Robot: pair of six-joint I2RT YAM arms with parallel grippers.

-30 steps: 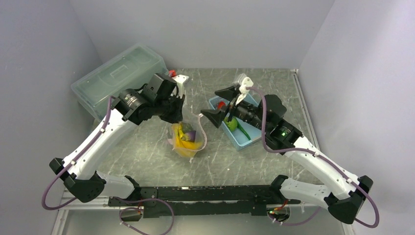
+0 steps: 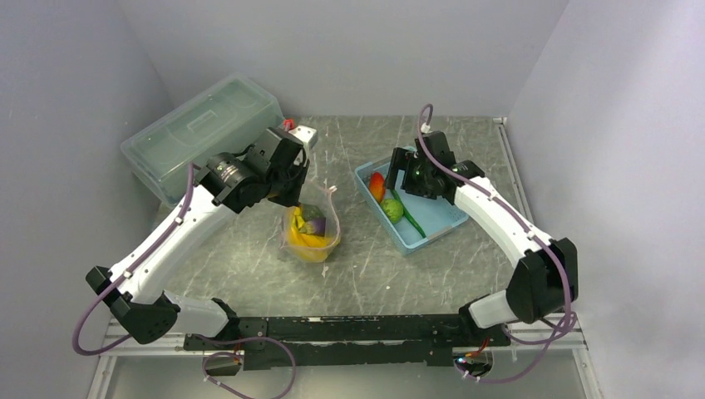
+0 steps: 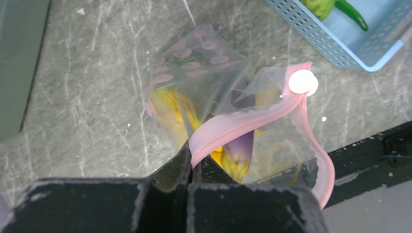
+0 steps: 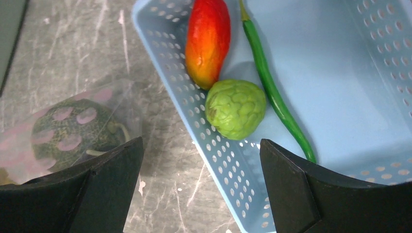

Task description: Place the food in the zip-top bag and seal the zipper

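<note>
A clear zip bag with a pink zipper rim (image 3: 238,127) gapes at its mouth. My left gripper is shut on that rim. Inside the bag are yellow food (image 2: 309,243), a purple eggplant (image 3: 240,153) and a dark green knobbly item (image 4: 73,131). My right gripper is wide open above the blue basket (image 4: 184,114), nothing between its fingers. Below it, a round green vegetable (image 4: 235,108) lies against the basket wall. An orange-red mango-like fruit (image 4: 208,43) and a long green pepper (image 4: 277,92) lie beside it.
A large lidded translucent bin (image 2: 208,129) stands at the back left. Behind the left gripper a small red object (image 2: 288,124) shows. Bare marbled tabletop (image 2: 378,287) lies in front of the bag and basket.
My right gripper has swung from beside the bag mouth to over the basket, turning downward, and stays open. The left gripper keeps the rim, shifting slightly; the bag's mouth tilts a little.
</note>
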